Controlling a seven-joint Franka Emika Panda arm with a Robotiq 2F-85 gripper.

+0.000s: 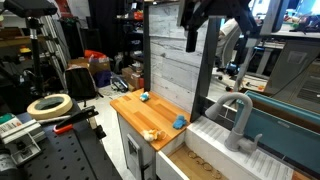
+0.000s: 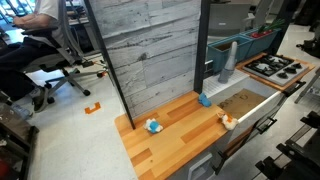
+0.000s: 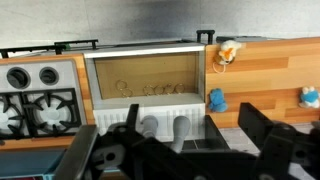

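Observation:
High above the counter, my gripper [image 1: 215, 55] hangs into the top of exterior view 1. Its two dark fingers [image 3: 132, 118] stand wide apart in the wrist view, and nothing shows between them. On the wooden counter [image 2: 185, 130] lie three small toys, all clear of the gripper: an orange-and-white one [image 3: 231, 48] near the front edge, a blue one [image 3: 217, 100] near the sink side, and a white-and-blue one [image 3: 310, 97] farther along. An open drawer [image 3: 180, 65] with a light wooden bottom adjoins the counter; a few faint ring shapes show on that bottom.
A grey faucet [image 1: 232, 100] rises behind the drawer, beside a ribbed white drainer [image 1: 262, 165]. The stove [image 3: 45, 85] lies beyond the drawer. A white plank wall [image 2: 165, 60] with a dark post backs the counter. Bare wood separates the toys.

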